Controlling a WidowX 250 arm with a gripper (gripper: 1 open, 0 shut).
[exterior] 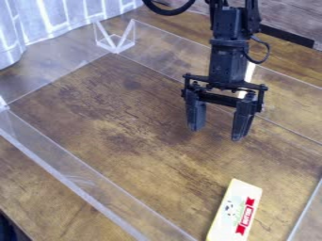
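My gripper [217, 125] hangs in the right middle of the camera view over the wooden surface, its two dark fingers apart with nothing between them. Behind it, partly hidden by the gripper, is a clear plastic wall with a small pale glare on it. A cream rectangular item [234, 211] with a red-and-white label and a small printed figure lies at the bottom right, well in front of the gripper and apart from it.
Clear plastic strips or walls [88, 179] border the wooden area [113, 122]. A white wire-like stand [115, 38] is at the back left, beside a white curtain [32, 24]. The middle and left of the surface are clear.
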